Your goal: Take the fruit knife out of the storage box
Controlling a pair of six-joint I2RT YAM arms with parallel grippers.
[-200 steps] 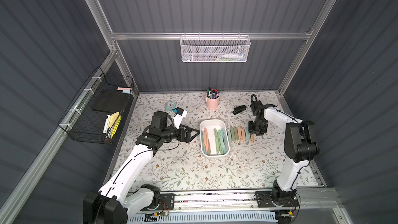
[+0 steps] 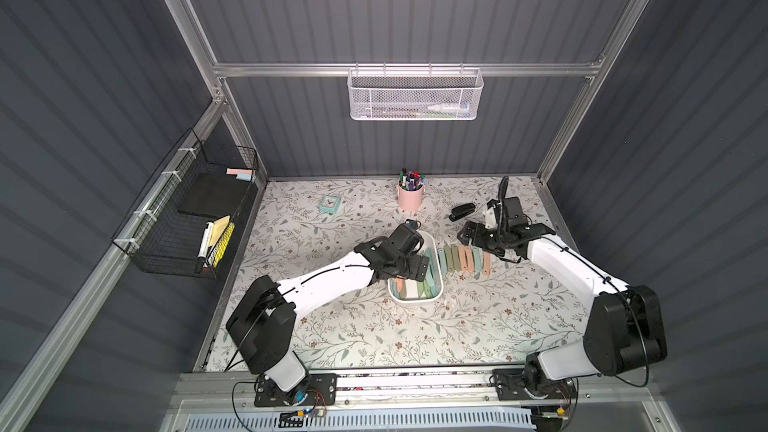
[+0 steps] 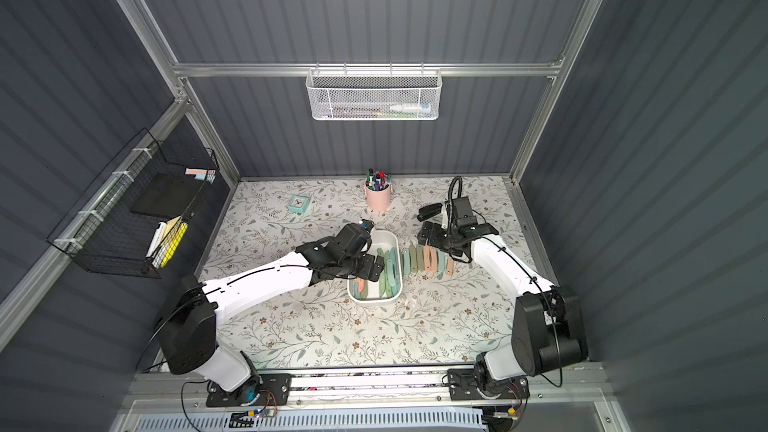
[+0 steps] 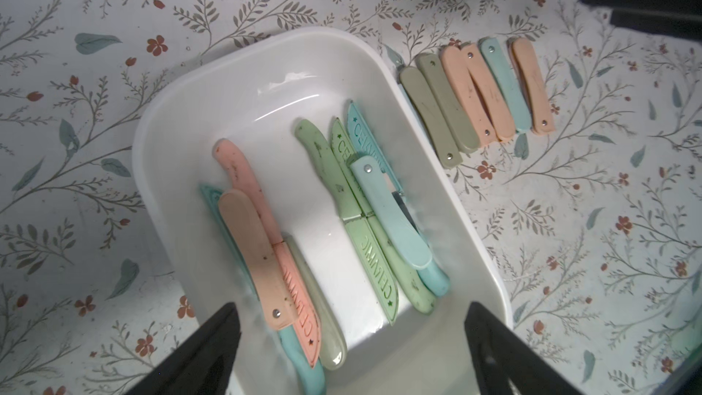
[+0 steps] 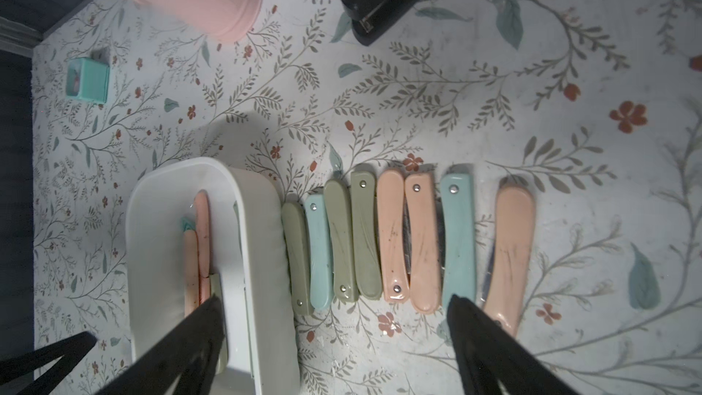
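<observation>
The white storage box (image 4: 157,197) holds green, teal and pink knives and folded pieces, along its two long sides, in the left wrist view. My left gripper hangs open over the box, with nothing held between its blurred fingers. My right gripper is open above a row of folded knives (image 5: 395,234) on the table, right of the box, nothing in its fingers.
A pink pen cup (image 2: 409,200), a black stapler (image 2: 462,211) and a small teal clock (image 2: 329,205) stand at the back. A black wire basket (image 2: 180,228) hangs at left. The front of the table is clear.
My left gripper has moved right from beside the box to over it. My right arm has swung, its gripper now higher and slightly further left over the row.
</observation>
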